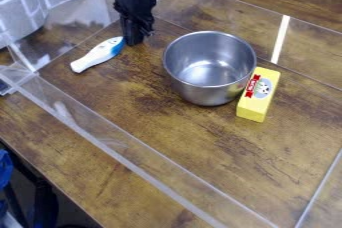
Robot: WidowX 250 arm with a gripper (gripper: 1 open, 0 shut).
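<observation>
My black gripper (134, 34) hangs at the top left of the camera view, shut, with nothing visible between its fingers. A white bottle-like object (94, 56) with a blue end lies on the wooden table just left of and below the fingertips. A steel bowl (209, 70) stands to the right of the gripper. A yellow box (257, 97) with a red label lies right of the bowl.
Clear plastic edges run across the wooden table (160, 172), and a crumpled grey-white material (27, 2) fills the upper left corner. The lower middle and right of the table are free.
</observation>
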